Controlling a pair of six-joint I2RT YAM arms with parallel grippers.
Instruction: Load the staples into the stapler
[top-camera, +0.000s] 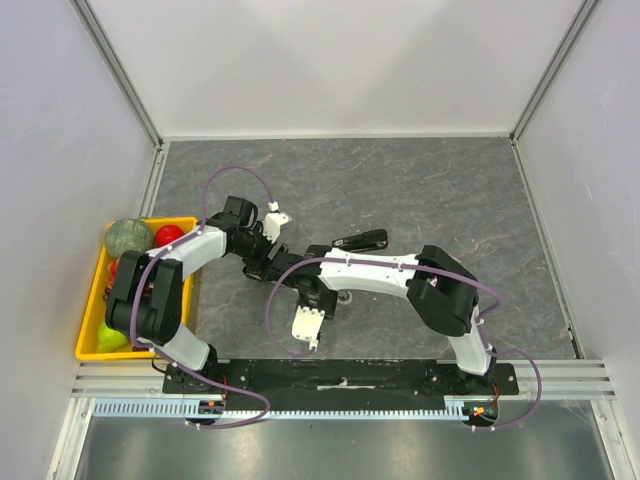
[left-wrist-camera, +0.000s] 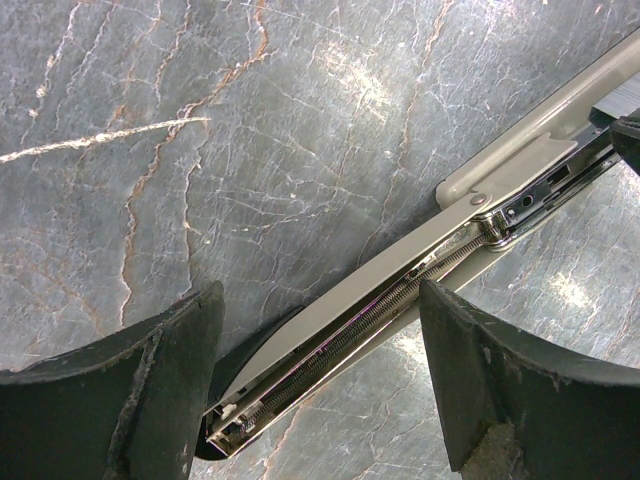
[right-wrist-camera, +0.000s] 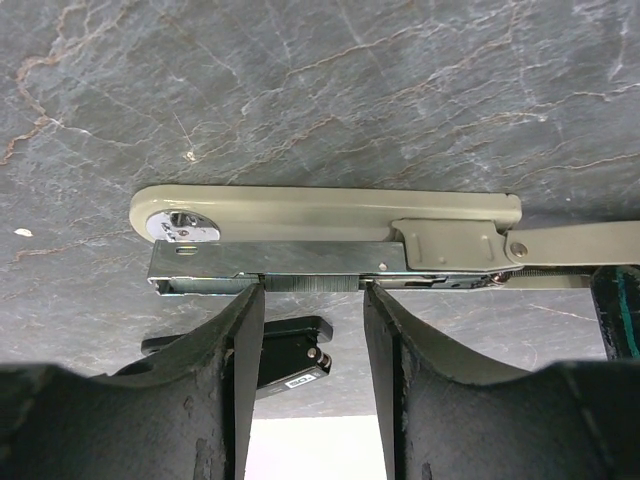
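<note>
The beige stapler (right-wrist-camera: 340, 208) lies opened out on the grey table, its metal magazine (right-wrist-camera: 200, 260) along the base and its long hinged arm (left-wrist-camera: 350, 290) stretched out, with spring showing. A strip of staples (right-wrist-camera: 310, 283) sits at the magazine between the fingertips of my right gripper, which stand part open; whether they press on it I cannot tell. My left gripper is open over the far end of the arm, the stapler passing between its fingers. In the top view both grippers mostly hide the stapler.
A black object (top-camera: 360, 241), apparently another stapler or tool, lies behind the right arm. A yellow bin (top-camera: 93, 300) of toy fruit stands at the left. The back and right of the table (top-camera: 450, 190) are otherwise clear.
</note>
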